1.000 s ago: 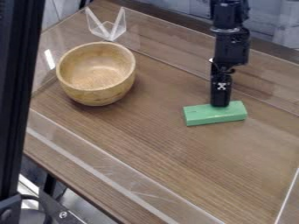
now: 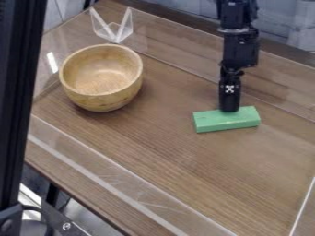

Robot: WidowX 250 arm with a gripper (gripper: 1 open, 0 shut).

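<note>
The black gripper (image 2: 229, 103) reaches down from the top of the view, its tip just at the back edge of a green rectangular block (image 2: 226, 120) lying on the wooden table. Whether the fingers touch the block, and how far apart they stand, is hard to make out at this size.
A wooden bowl (image 2: 101, 77) sits on the left, with a clear folded, pointed object (image 2: 110, 29) behind it near the back. The front and right of the table (image 2: 185, 184) are clear. A dark structure runs along the left edge.
</note>
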